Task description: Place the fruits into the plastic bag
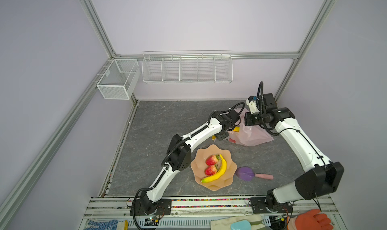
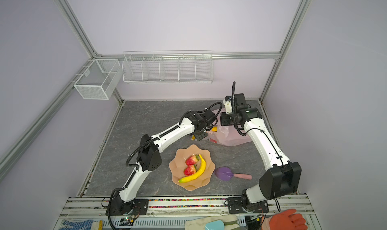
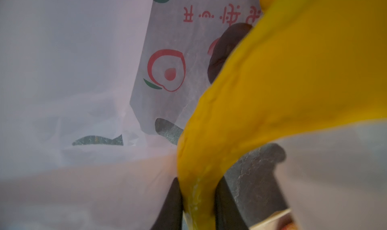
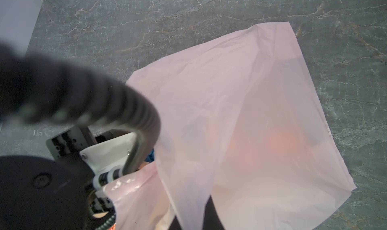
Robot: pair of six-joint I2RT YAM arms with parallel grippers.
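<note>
At the mouth of the pink plastic bag, my left gripper is shut on a yellow banana (image 3: 290,68), which fills much of the left wrist view. My right gripper is shut on the bag's thin film, holding it up at the right rear. In front, the peach-coloured scalloped bowl (image 1: 197,173) holds two strawberries (image 1: 211,160) and another banana (image 1: 215,174). A red shape shows faintly through the bag.
A purple spatula (image 1: 245,173) with a pink handle lies right of the bowl. White wire baskets (image 1: 187,68) hang on the back wall. The table's left half is clear.
</note>
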